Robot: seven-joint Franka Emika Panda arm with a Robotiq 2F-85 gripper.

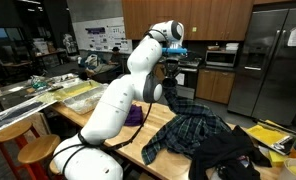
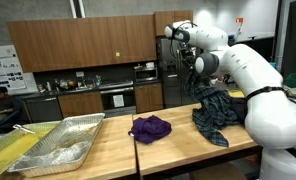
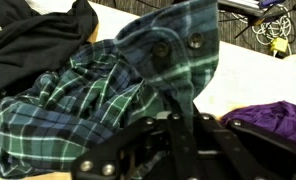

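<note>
A dark green and navy plaid cloth (image 1: 183, 132) lies partly bunched on the wooden table, with one part lifted. My gripper (image 1: 171, 80) is high above the table, shut on that raised part. In the wrist view, a plaid flap (image 3: 193, 45) with two round dark spots rises in front of the gripper, and the rest of the plaid cloth (image 3: 48, 135) spreads to the left in loose folds. The second exterior view also shows the plaid cloth (image 2: 220, 118) hanging down to the table. Folds hide the fingertips' exact hold.
A black cloth (image 1: 225, 150) lies beside the plaid one. A purple cloth (image 2: 151, 129) sits apart on the table, and trays (image 2: 60, 142) stand farther along. Yellow items (image 1: 266, 135) are at the right. Bare tabletop (image 2: 178, 148) separates the purple and plaid cloths.
</note>
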